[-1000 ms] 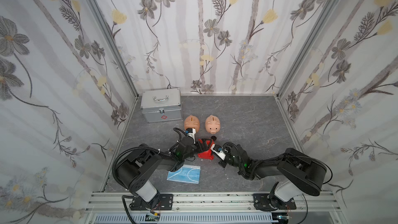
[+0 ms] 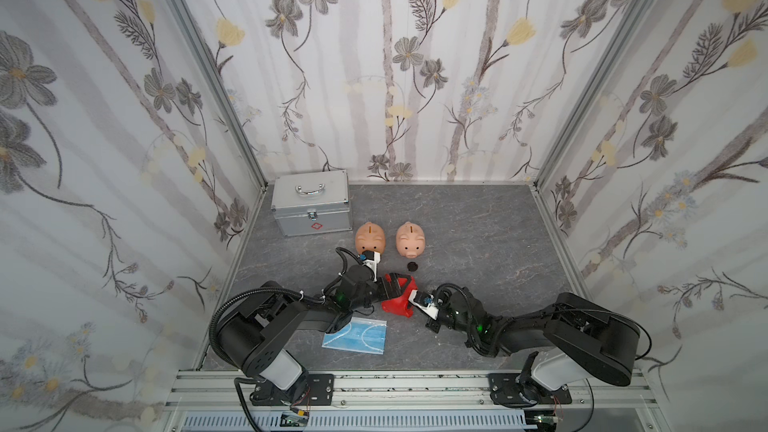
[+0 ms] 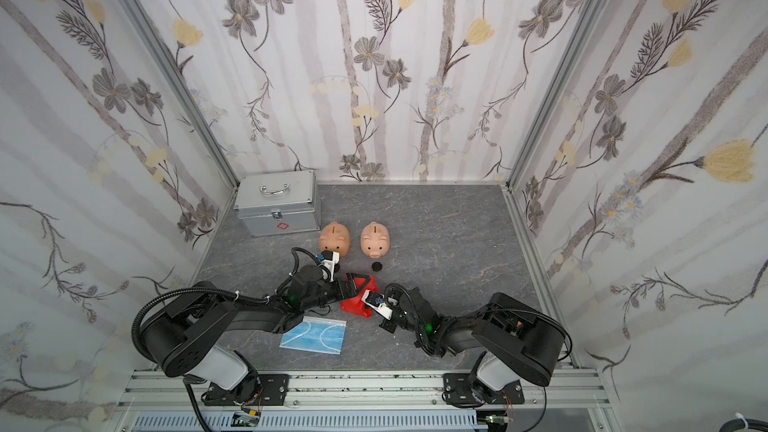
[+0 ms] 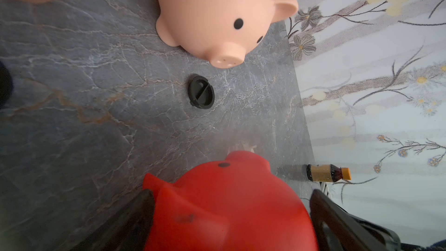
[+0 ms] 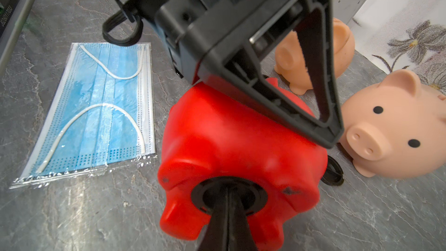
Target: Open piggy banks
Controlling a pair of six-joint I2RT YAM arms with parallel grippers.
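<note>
A red piggy bank (image 5: 241,130) lies with its black-ringed belly opening (image 5: 204,195) facing my right gripper. In the left wrist view, my open left gripper has a finger on each side of the red bank. The fingers of my right gripper are together, their tips against or inside the black ring; whether they touch a plug cannot be told. Two pink piggy banks stand behind, one in front of the left wrist camera (image 4: 213,14) and a tanner one (image 2: 369,237) to its left. A round black plug (image 4: 201,92) lies on the table before the paler bank.
A packaged blue mask (image 5: 100,107) lies at the front left of the table. At the back left stands a silver case (image 2: 312,204). A dark round piece (image 4: 3,83) shows at the left wrist view's edge. The table's right side is clear except for a small brown bottle.
My left gripper has barely moved; the pink banks are still.
</note>
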